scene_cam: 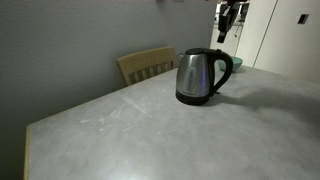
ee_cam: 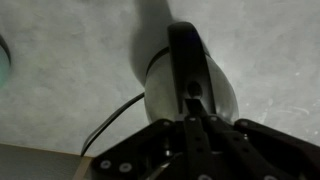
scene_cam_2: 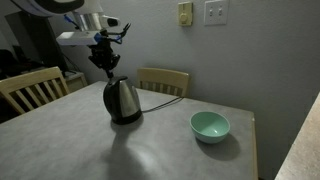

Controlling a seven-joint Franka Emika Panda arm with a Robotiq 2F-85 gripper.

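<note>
A steel electric kettle with a black base (scene_cam: 193, 76) stands upright on the grey table, its black handle (scene_cam: 222, 72) facing right in exterior view 1. Above the handle side hangs my gripper (scene_cam: 222, 38), pointing down and apart from the kettle there. Exterior view 2 has the gripper (scene_cam_2: 110, 75) just over the kettle (scene_cam_2: 130, 103), with too little detail to tell any gap. From the wrist, the black handle and lid (ee_cam: 187, 55) lie beneath the fingertips. The gripper is shut, and nothing shows between its fingers.
A mint green bowl (scene_cam_2: 210, 127) sits on the table, well apart from the kettle. A black cord (ee_cam: 112, 122) runs from the kettle toward the table edge. Wooden chairs (scene_cam: 147, 63) stand at the edges. Much of the tabletop (scene_cam: 120, 130) is clear.
</note>
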